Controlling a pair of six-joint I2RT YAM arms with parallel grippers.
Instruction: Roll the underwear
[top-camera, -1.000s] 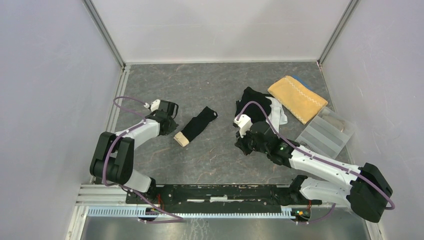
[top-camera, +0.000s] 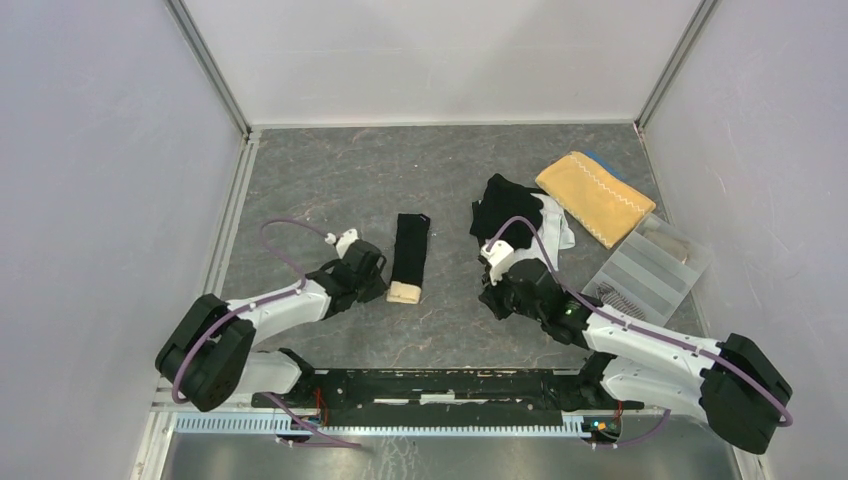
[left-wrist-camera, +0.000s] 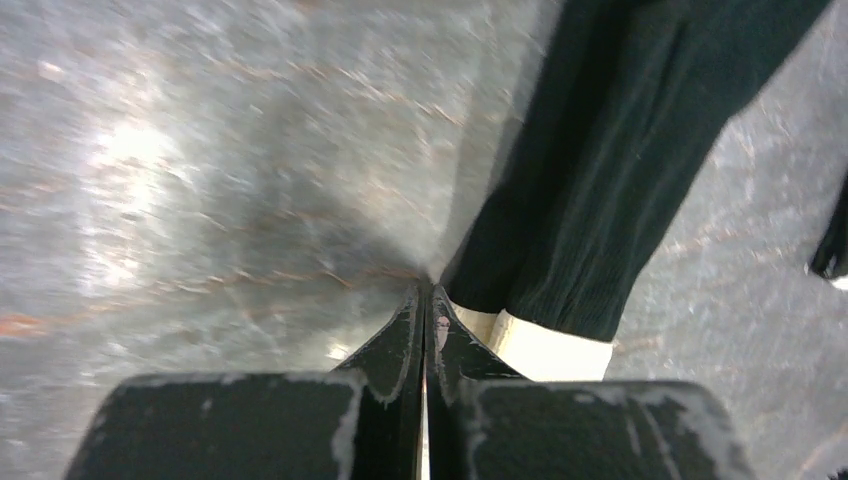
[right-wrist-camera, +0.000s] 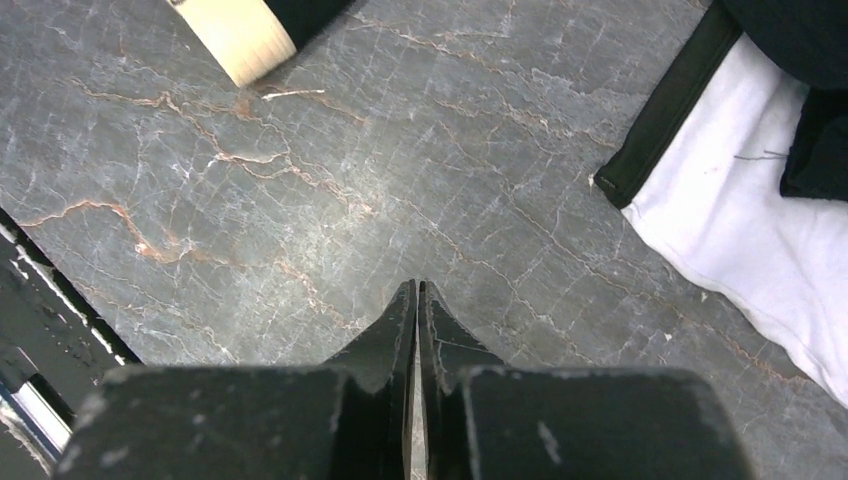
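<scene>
The underwear lies as a narrow black strip (top-camera: 410, 248) on the grey table, folded lengthwise, with a cream waistband (top-camera: 404, 293) at its near end. My left gripper is shut, its tips low against the strip's left edge where black cloth meets cream band; no cloth shows pinched between the fingertips. In the left wrist view the black cloth (left-wrist-camera: 590, 190) runs up and to the right, and the fingers cover part of the band. My right gripper hovers over bare table right of the strip, slightly open, a thin empty gap between its fingers.
A heap of black cloth (top-camera: 507, 208) and white cloth (top-camera: 553, 228) lies to the right. Behind it rests a folded yellow cloth (top-camera: 594, 198). A clear divided tray (top-camera: 640, 268) stands at the right edge. The table behind and left of the strip is free.
My left gripper has moved right and toward the near side. The waistband end has swung right with it, so the slanted strip now lies nearly straight front to back. The right gripper has shifted slightly right and nearer.
</scene>
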